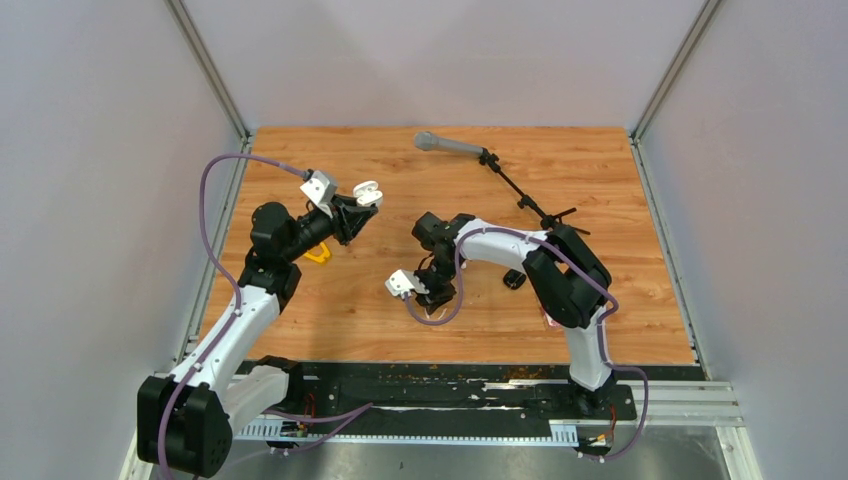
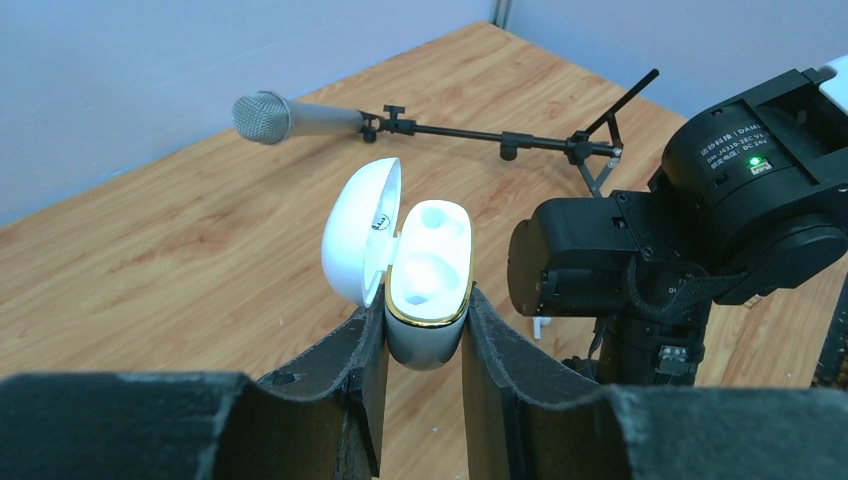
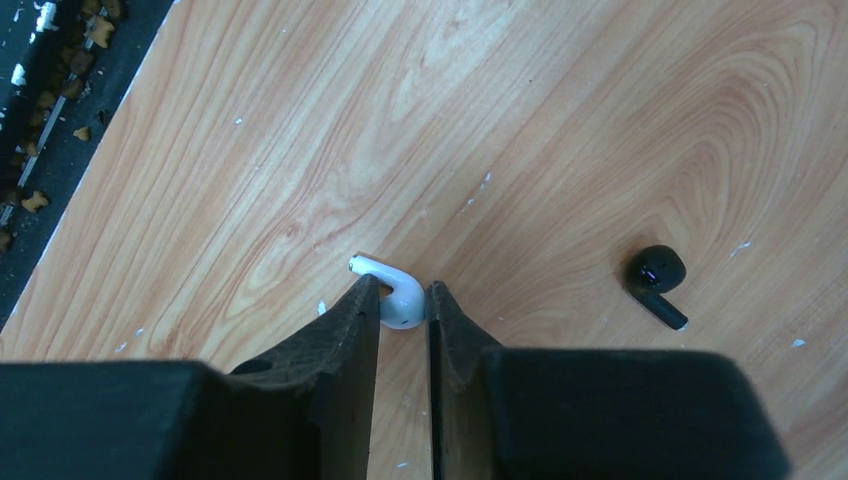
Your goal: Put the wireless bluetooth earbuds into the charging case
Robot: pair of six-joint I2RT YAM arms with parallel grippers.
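The white charging case (image 2: 420, 330), lid flipped up and both wells empty, is held up by my left gripper, shut on it at the left of the table in the top view (image 1: 367, 198). In the right wrist view, a white earbud (image 3: 400, 300) lies on the wood between the fingertips of my right gripper, which is low over it; whether the pads press on it is unclear. A black earbud (image 3: 660, 272) lies to its right.
A microphone on a black stand (image 1: 450, 143) lies along the back right. A small black object (image 1: 515, 279) and a yellow item (image 1: 320, 253) rest on the table (image 1: 480, 340). The near table edge shows beside the right gripper.
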